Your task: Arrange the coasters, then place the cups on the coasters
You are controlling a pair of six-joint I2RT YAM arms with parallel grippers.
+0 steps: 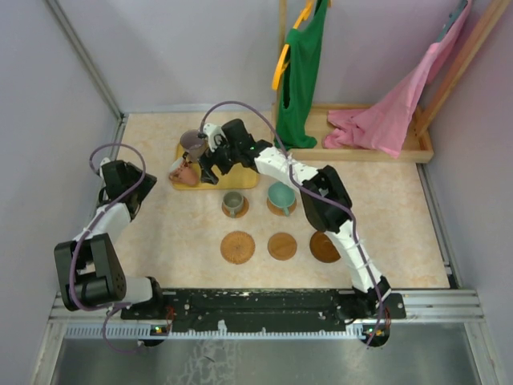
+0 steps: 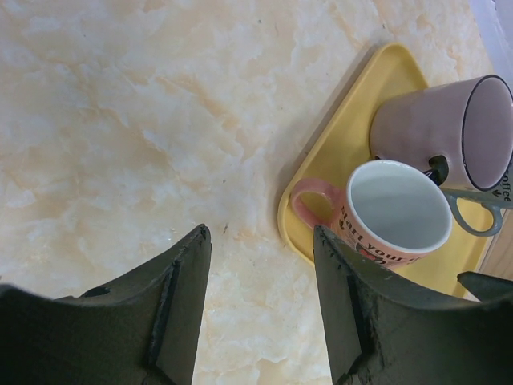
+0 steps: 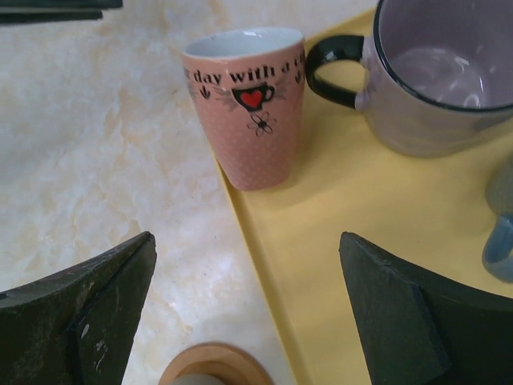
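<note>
A pink cup (image 1: 187,174) with printed text stands at the left front corner of the yellow tray (image 1: 216,180). In the left wrist view its pink handle (image 2: 311,192) points toward the tray's edge. My left gripper is to the left of the cup, partly open and empty. On the other side, over the tray, my right gripper stands open; the pink cup (image 3: 255,120) shows beyond its fingers, apart from them. Bare coasters, a woven one (image 1: 238,247), a wooden one (image 1: 282,246) and a dark one (image 1: 325,247), lie along the front.
A purple cup (image 1: 193,143) is behind the pink one on the tray. A grey cup (image 1: 233,200) and a teal cup (image 1: 281,195) sit on coasters. At the back right is a wooden rack (image 1: 377,155) with green and pink cloths. The left table area is clear.
</note>
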